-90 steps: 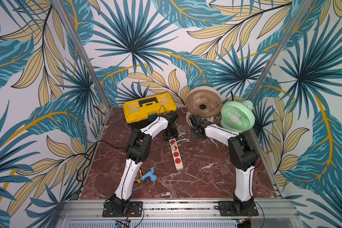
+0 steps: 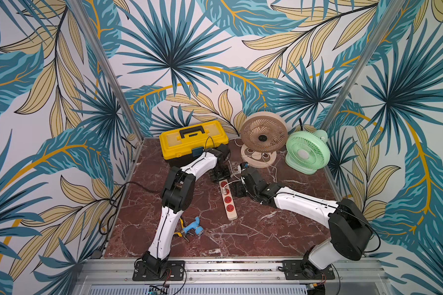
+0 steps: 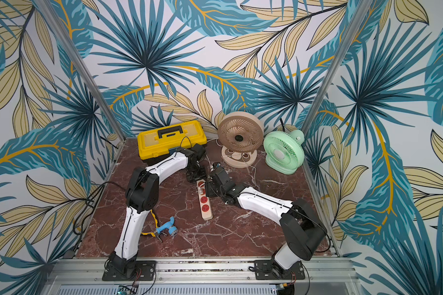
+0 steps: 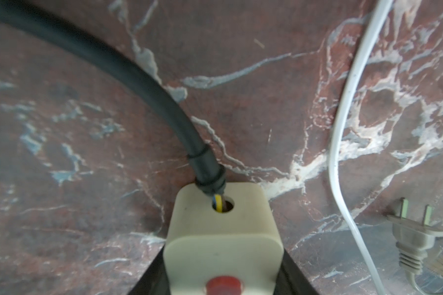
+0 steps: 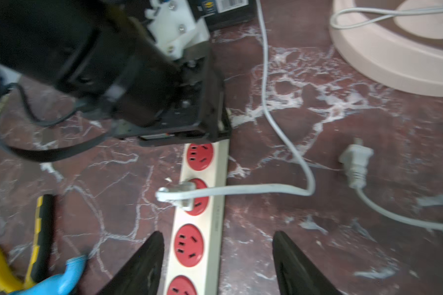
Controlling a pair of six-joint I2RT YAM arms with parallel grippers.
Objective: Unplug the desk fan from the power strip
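Note:
My left gripper is shut on the back end of the white power strip [image 4: 216, 250], beside its black cable [image 4: 133, 78]. In the right wrist view, a plug [image 5: 182, 196] with white cable [image 5: 246, 189] sits in the second red socket; a loose plug [image 5: 355, 162] lies right of the strip. My right gripper stands open above the strip, near the plugged-in plug. Brown fan [image 2: 263, 133] and mint fan [image 2: 307, 151] stand at the back right; which cable belongs to which is unclear.
A yellow toolbox [image 2: 192, 137] sits at the back left. Blue and yellow tools [image 2: 192, 226] lie on the front left of the table. The front right of the table [image 2: 285, 236] is clear.
My right arm has swung down and left from near the brown fan to over the power strip. The left arm has stayed in place.

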